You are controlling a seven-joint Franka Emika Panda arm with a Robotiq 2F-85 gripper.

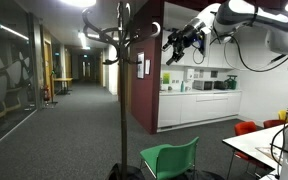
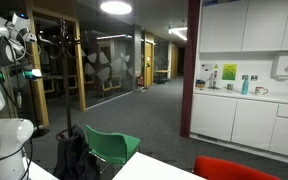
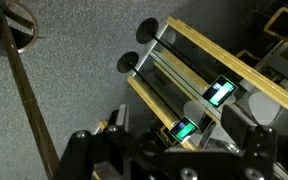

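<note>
High in the air, my gripper is just right of the dark coat stand's curved upper hooks in exterior view 1. Exterior view 2 has the gripper at the upper left, beside the stand. Looking down in the wrist view, the black fingers of my gripper are spread wide, with only distant background between them. A long brown pole runs down the left of that view, clear of the fingers. Nothing is held.
A green chair and a black bag are near the stand's foot. The white table has red chairs around it. White cabinets line the back wall. Open grey carpet stretches down the corridor.
</note>
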